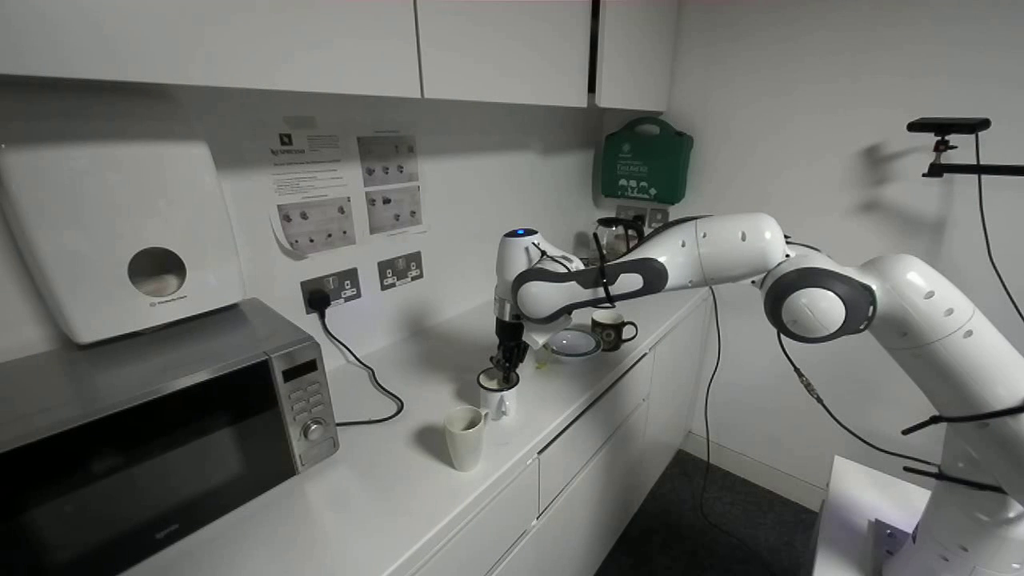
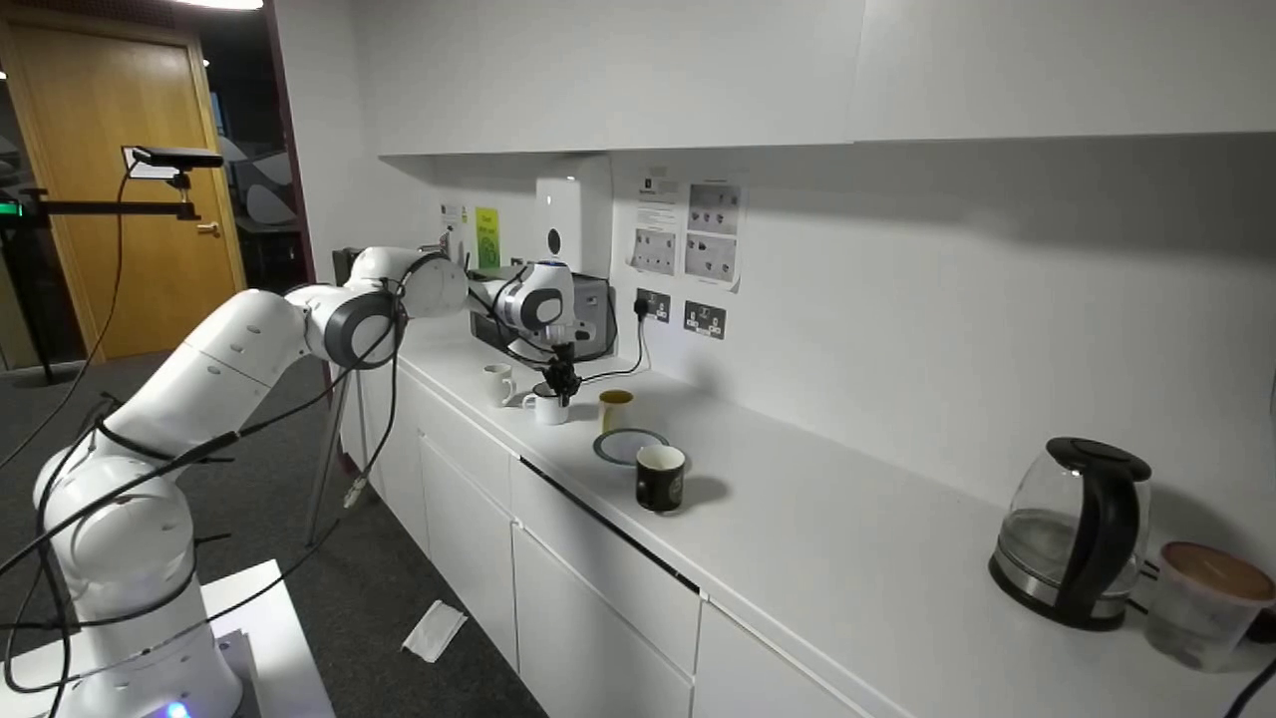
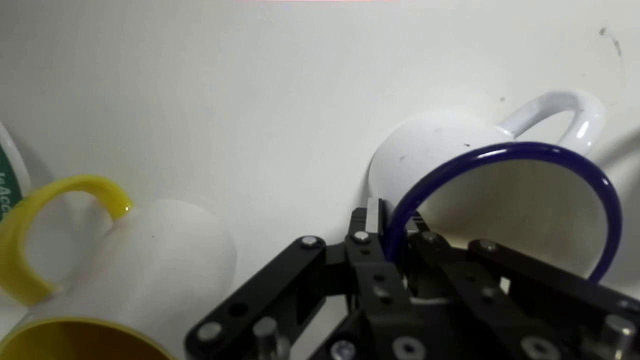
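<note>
A white mug with a dark blue rim [image 3: 510,150] stands on the counter; its handle points to the upper right in the wrist view. My gripper is shut on that rim, one finger inside the mug and one outside. From exterior view 1, the gripper [image 1: 503,366] comes down onto the rim of the white mug [image 1: 497,399] from above. Exterior view 2 has the white mug [image 2: 547,411] below the fingers, apparently still resting on the counter.
A tall pale mug [image 1: 466,438] stands close beside the gripped one. On the other side are a white mug with yellow inside [image 3: 174,258], a plate [image 2: 630,448] and a dark mug [image 2: 660,481]. A microwave [image 1: 173,413] borders the counter, and a kettle [image 2: 1071,533] stands far along it.
</note>
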